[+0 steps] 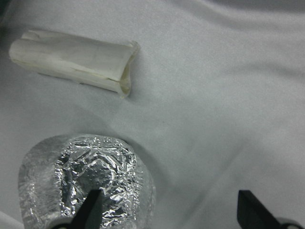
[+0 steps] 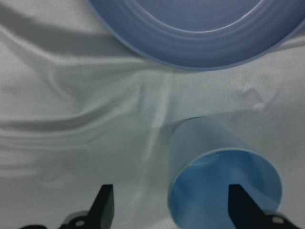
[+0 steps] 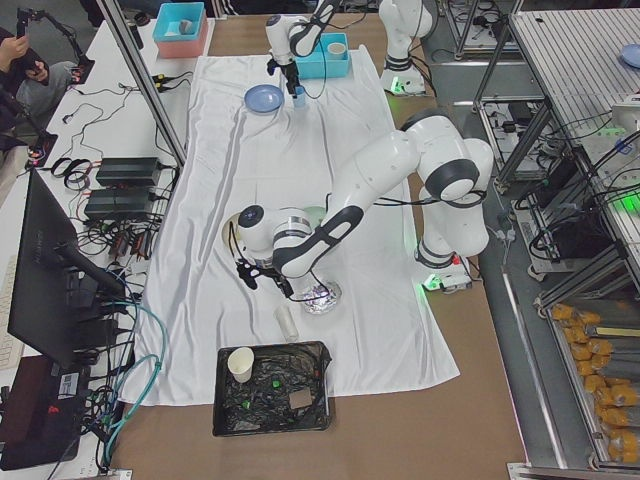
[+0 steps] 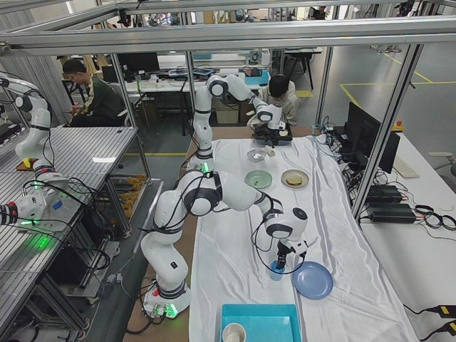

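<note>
My left gripper (image 3: 264, 282) is open above the cloth, with a crumpled foil dish (image 3: 321, 298) (image 1: 95, 176) and a rolled white paper-like piece (image 3: 285, 322) (image 1: 71, 59) near it. Nothing is between its fingers. At the other end, my right gripper (image 4: 283, 260) stands open over a light blue cup (image 4: 276, 274) (image 2: 200, 133). In the right wrist view the cup's mouth lies under the right-hand finger; I cannot tell whether they touch. A blue plate (image 4: 312, 280) (image 2: 195, 50) is beside the cup.
A black tray (image 3: 270, 410) with a white cup (image 3: 240, 364) sits at the near end in the left camera view, a cyan bin (image 4: 267, 320) at the opposite end. A green plate (image 4: 258, 179) and a tan plate (image 4: 294, 179) lie mid-table. Cloth between them and the blue plate is clear.
</note>
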